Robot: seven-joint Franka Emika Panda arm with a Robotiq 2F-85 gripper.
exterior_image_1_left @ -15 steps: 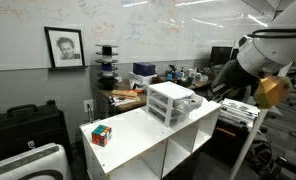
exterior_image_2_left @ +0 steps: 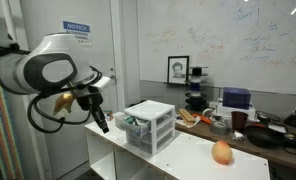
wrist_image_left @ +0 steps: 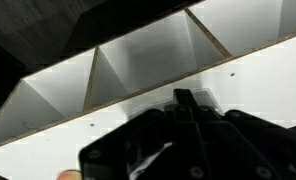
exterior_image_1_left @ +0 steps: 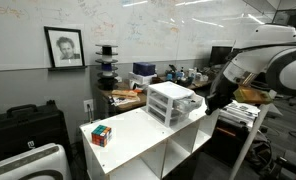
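My gripper (exterior_image_1_left: 208, 107) hangs empty near the drawer unit, at the right end of the white shelf. In exterior view 2 the gripper (exterior_image_2_left: 103, 126) is to the left of the pulled-out drawer (exterior_image_2_left: 138, 128), which holds some green and pale items. The wrist view shows the fingers (wrist_image_left: 181, 97) shut together, with nothing visible between them. Below them lies the white shelf top, with a clear plastic piece partly hidden behind the gripper. The white drawer unit (exterior_image_1_left: 169, 103) has translucent drawers. A multicoloured cube (exterior_image_1_left: 101, 134) sits at the shelf's far left end.
The white shelf (exterior_image_1_left: 138, 138) has bare top between cube and drawers, and open compartments (wrist_image_left: 153, 55) in front. A wooden bench behind carries a pan (exterior_image_2_left: 260, 134), cups and a blue box (exterior_image_2_left: 236, 98). A black case (exterior_image_1_left: 26, 132) stands at left.
The arm's orange-marked wrist has swung away from the camera and turned, and the black gripper now shows, pointing toward the drawer unit. The cube and drawer unit have not moved.
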